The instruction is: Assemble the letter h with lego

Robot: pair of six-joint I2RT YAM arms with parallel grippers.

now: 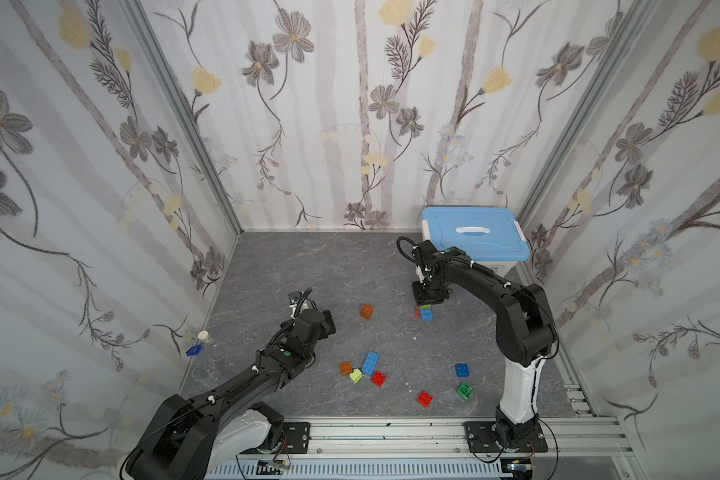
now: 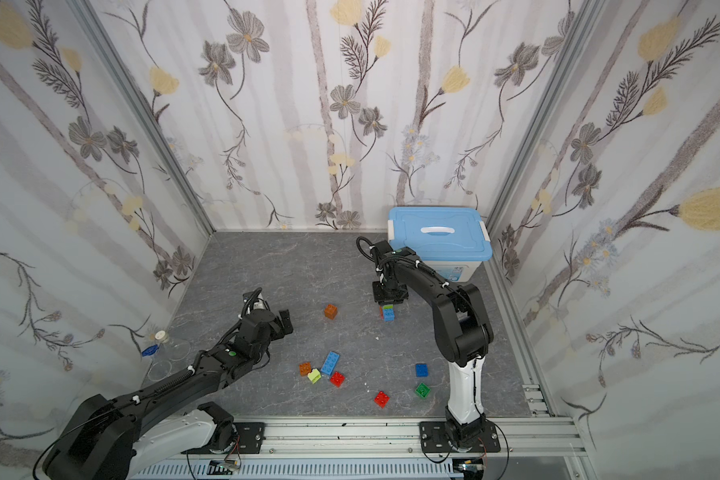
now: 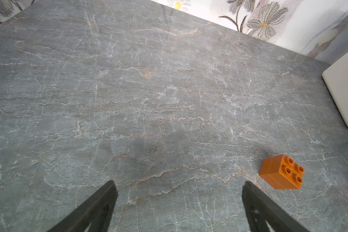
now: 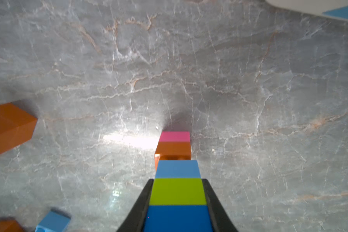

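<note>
In the right wrist view a stack of bricks, lime over light blue with a blue brick nearest the camera, sits between the fingers of my right gripper, which is shut on it. Beyond its far end are an orange brick and a pink brick; whether they are joined to the stack cannot be told. In the left wrist view my left gripper stands open and empty, an orange brick on the table to the right of its fingers.
Loose on the table lie a long blue brick, a lime piece, red bricks, a blue brick and a green brick. A lidded box stands at the back right. The back left is clear.
</note>
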